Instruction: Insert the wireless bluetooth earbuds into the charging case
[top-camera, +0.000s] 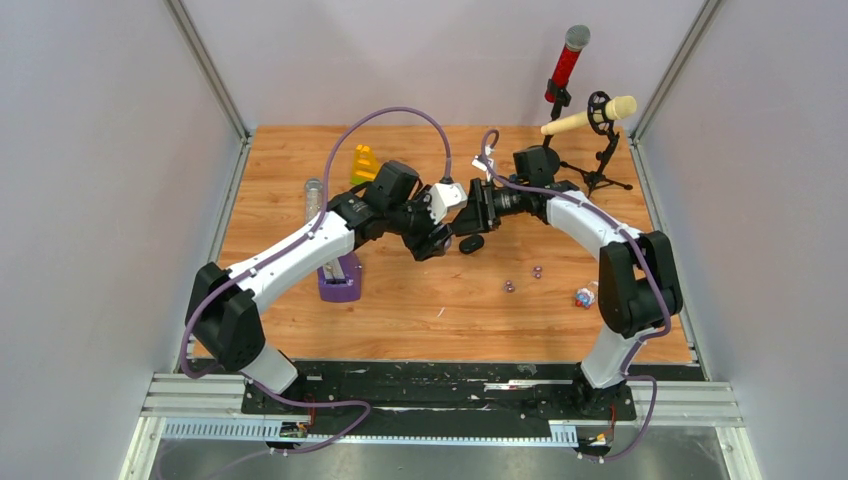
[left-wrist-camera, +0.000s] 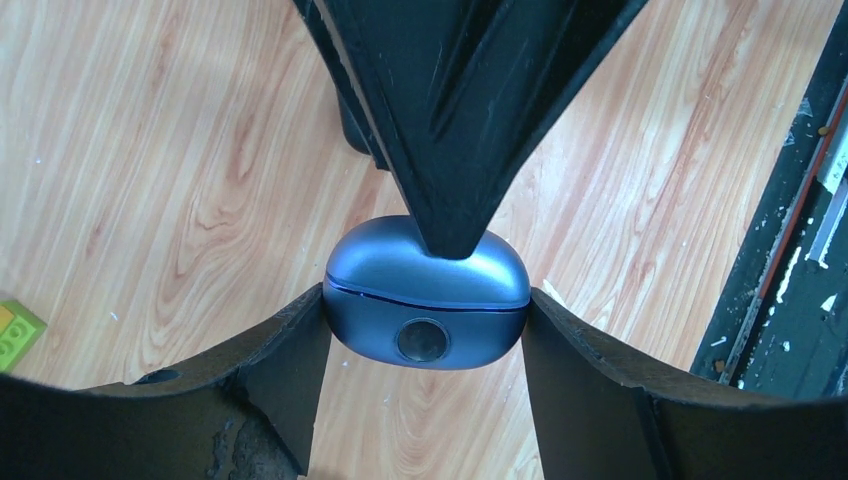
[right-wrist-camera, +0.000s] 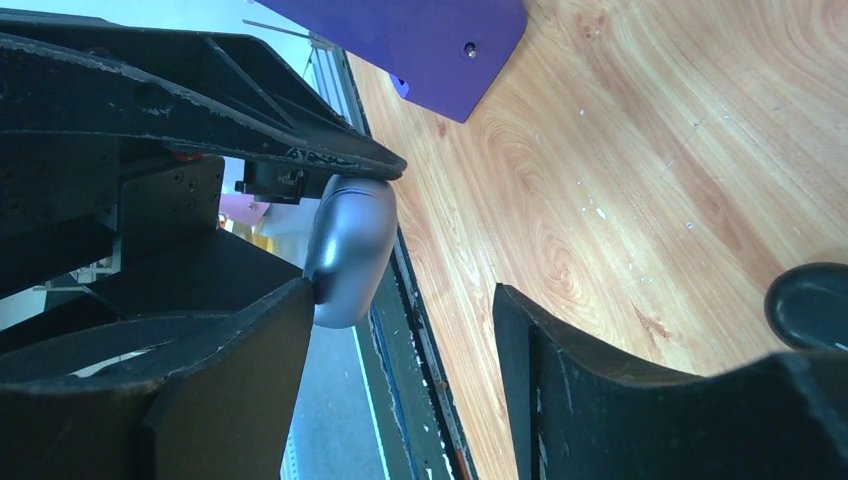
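Observation:
My left gripper is shut on the charging case (left-wrist-camera: 425, 335), a glossy blue rounded case gripped by its two ends. A thin dark seam runs below its lid. Over the lid comes a dark finger (left-wrist-camera: 450, 180) of my right gripper, its tip at the lid's top. In the right wrist view, that gripper's fingers stand apart with bare wood between them, and the case (right-wrist-camera: 350, 250) shows beside the left fingertip. Two small shiny pieces, apparently the earbuds (top-camera: 510, 286), lie on the table to the right. The inside of the case is hidden.
A black oval object (right-wrist-camera: 815, 305) lies on the table below the grippers. The purple stand (top-camera: 340, 285) is at left, a yellow-green toy (top-camera: 365, 165) behind. At the back right are a cream microphone (top-camera: 595, 118) and a red microphone (top-camera: 567, 68). The table's front is mostly clear.

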